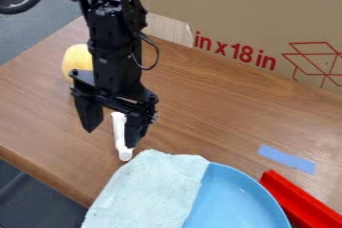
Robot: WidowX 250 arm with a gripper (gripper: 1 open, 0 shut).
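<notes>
My black gripper [111, 122] is open, held above the wooden table [214, 122], left of centre. Behind it a yellow egg-shaped object [76, 60] is partly hidden. Just below the gripper a white narrow object [123, 142] lies on the table, its upper part near or behind the fingers. A pale cloth [134, 197] lies at the front, over the left part of a blue plate [234, 207].
A red object [301, 200] lies at the right edge beside the plate, with a strip of blue tape [286, 159] above it. A cardboard box [254, 22] stands along the back. The middle right of the table is clear.
</notes>
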